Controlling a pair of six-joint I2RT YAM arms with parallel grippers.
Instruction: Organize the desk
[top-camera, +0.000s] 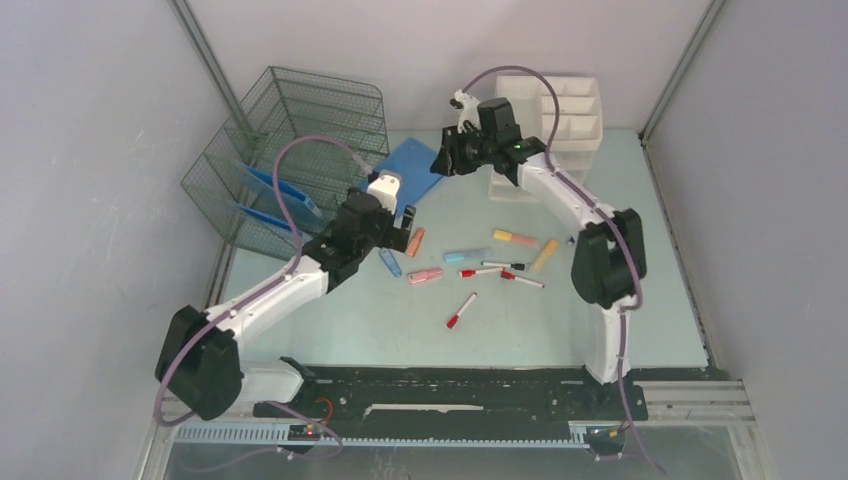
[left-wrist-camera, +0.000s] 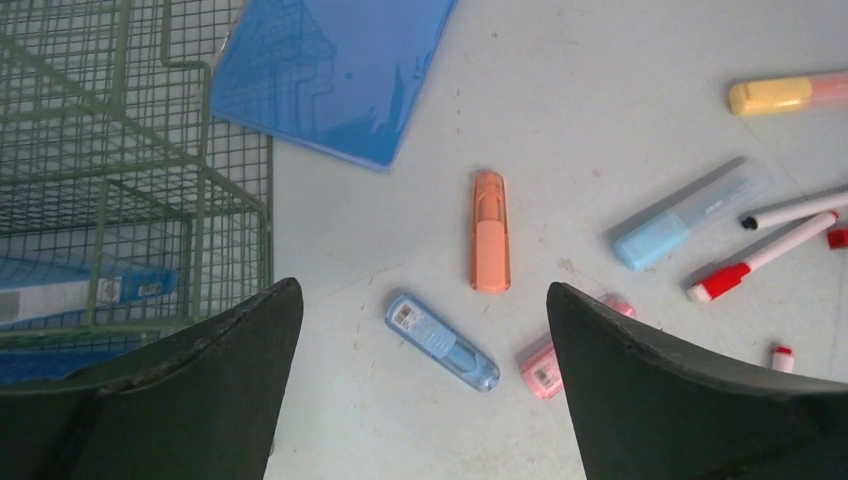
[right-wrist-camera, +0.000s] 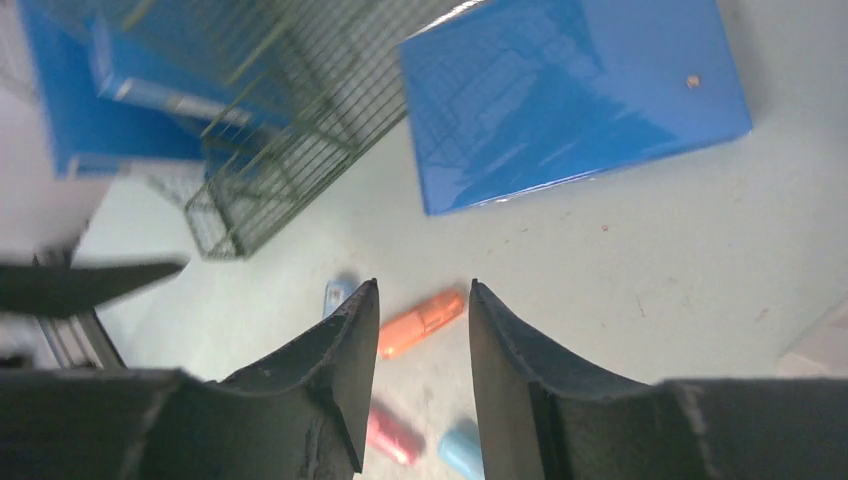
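Note:
A blue folder (top-camera: 412, 160) lies flat between the green wire rack (top-camera: 320, 110) and the white drawer organizer (top-camera: 570, 110). My left gripper (top-camera: 399, 225) hangs open above the desk near the folder's lower corner, with an orange highlighter (left-wrist-camera: 490, 240), a blue one (left-wrist-camera: 440, 340) and a pink one (left-wrist-camera: 540, 370) beneath. My right gripper (top-camera: 445, 155) is raised by the folder's right side, its fingertips slightly apart with nothing held between them. Several markers (top-camera: 462, 310) and more highlighters (top-camera: 515, 238) lie scattered across the desk's middle.
Blue folders (top-camera: 280, 192) stand in the wire rack at left. The desk's front left and front right are mostly clear (top-camera: 660, 310). Walls border both sides and the back.

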